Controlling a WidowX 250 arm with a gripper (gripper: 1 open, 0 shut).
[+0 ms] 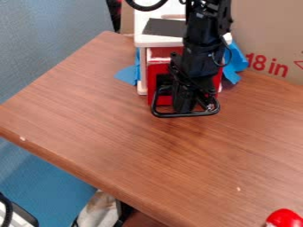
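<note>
The black gripper (185, 96) hangs low at the front of a red-and-white box-like object (160, 67) at the back of the wooden table (119, 151). Its black frame covers much of the red front. Whether the fingers are open or shut, or hold anything, I cannot tell. Blue pieces (236, 60) stick out on both sides of the object.
A cardboard box (270, 35) stands behind at the right. A red round object (284, 219) lies at the bottom right corner. The front and left of the table are clear; the table's edge runs along the left.
</note>
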